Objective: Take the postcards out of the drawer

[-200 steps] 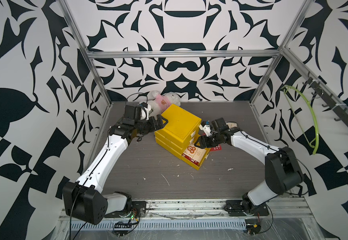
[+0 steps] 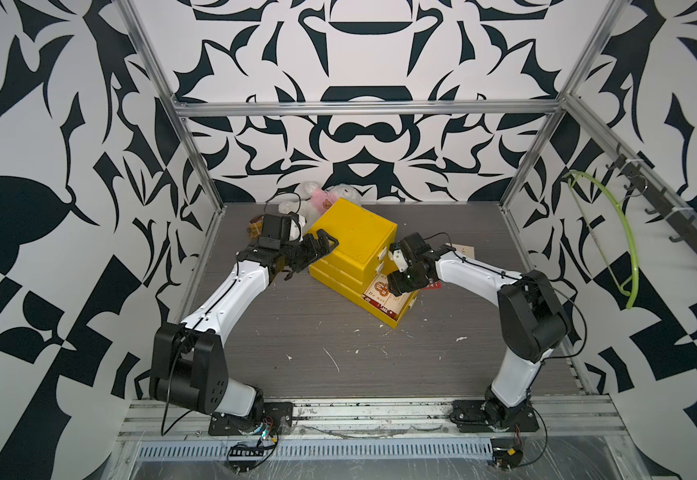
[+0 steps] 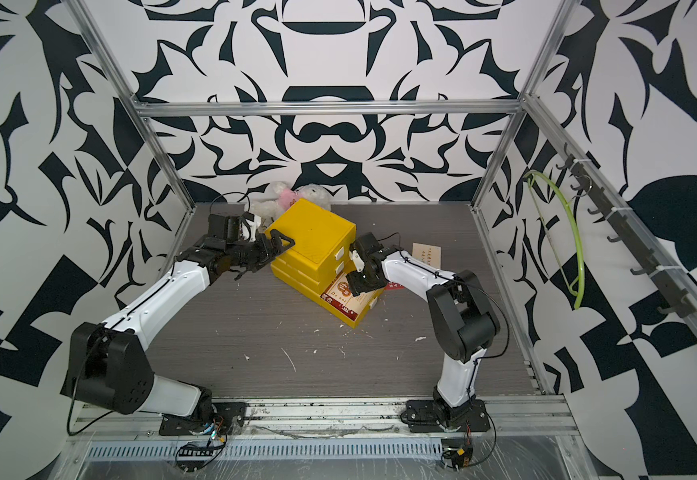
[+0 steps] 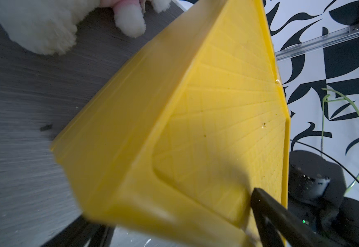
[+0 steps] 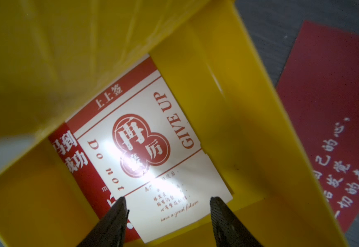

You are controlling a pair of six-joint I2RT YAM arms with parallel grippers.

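The yellow drawer cabinet point(image 2: 356, 228) stands mid-table, turned at an angle, with its lower drawer point(image 5: 266, 119) pulled out. In the right wrist view, a white postcard point(image 5: 175, 189) with red print lies in the drawer, overlapping a dark red card point(image 5: 89, 181). My right gripper is open above the drawer, its fingertips on either side of the white card's near part, nothing held. At the cabinet's left side, my left gripper point(image 2: 326, 242) is open, with a cabinet corner between its fingers in the left wrist view; contact is hard to tell.
A red card point(image 5: 331, 123) lies on the table just outside the drawer's right wall. Farther right rests a beige card point(image 3: 426, 255). A white plush toy sits behind the cabinet. The front of the table is clear apart from small scraps.
The cabinet has shifted slightly back and left, covering more of the plush toy. My right gripper has moved left over the drawer. The left arm has moved forward and right.
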